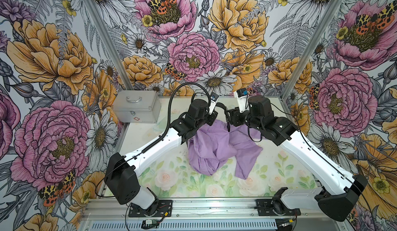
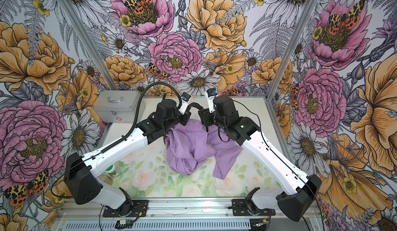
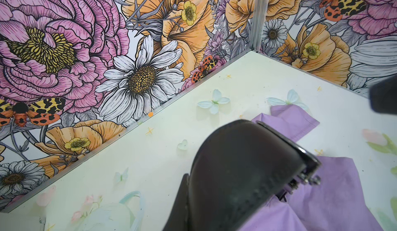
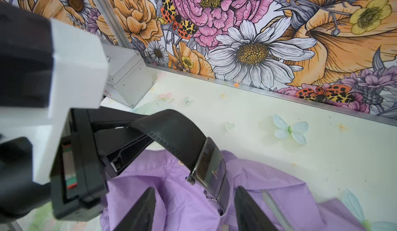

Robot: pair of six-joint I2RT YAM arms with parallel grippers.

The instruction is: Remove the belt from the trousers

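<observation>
Lilac trousers [image 1: 213,146] lie crumpled in the middle of the table. Above their far end, a black belt [image 4: 173,133] arches out of my left gripper, which is shut on it. The metal buckle [image 4: 211,171] hangs at the belt's lower end, over the cloth. My right gripper is open, its two fingers [image 4: 140,210] apart, with the buckle end hanging in view between and beyond them. The lower middle of the left wrist view is filled by the belt [image 3: 252,169], which hides the left fingertips. Whether any belt still runs through the loops cannot be seen.
A silver metal case [image 1: 136,106] stands at the back left. A small jar with a green lid [image 2: 111,170] sits at the front left, partly behind the left arm. Bare table shows along the front and at the right.
</observation>
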